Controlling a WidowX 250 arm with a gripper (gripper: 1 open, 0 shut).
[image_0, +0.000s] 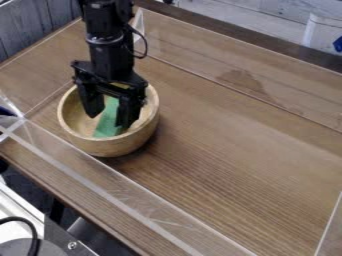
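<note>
A round wooden bowl sits on the wooden table at the left, with a green object inside it. My black gripper hangs from above into the bowl, over and around the green object, its fingers spread open. Whether the fingertips touch the green object is unclear, as the gripper partly hides it.
The middle and right of the wooden table are clear. A clear plastic panel runs along the table's left part. A grey item and cable lie at the bottom left, and a white object stands at the top right.
</note>
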